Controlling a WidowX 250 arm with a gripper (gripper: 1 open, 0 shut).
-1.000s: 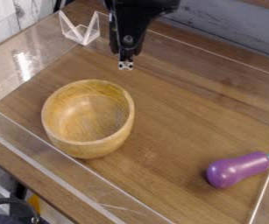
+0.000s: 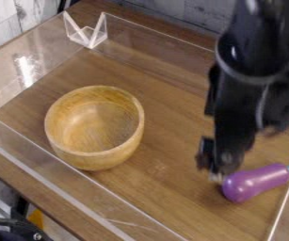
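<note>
My gripper [image 2: 229, 146], a large blurred dark shape, reaches down over the right side of the table, its lower end just above and left of a purple toy eggplant [image 2: 253, 184] with a teal stem tip. The blur hides the detail of its fingers, which appear apart, with nothing visible held. A wooden bowl [image 2: 94, 127] stands empty at the left middle of the wooden table [image 2: 134, 207].
Clear plastic guards [image 2: 84, 30] line the table's left and back edges. Bare table lies between the bowl and the eggplant and behind the bowl. Dark equipment sits at the bottom left corner, off the table.
My gripper has swept from the top middle, above the bowl, down and to the right toward the eggplant. The bowl and eggplant have not moved.
</note>
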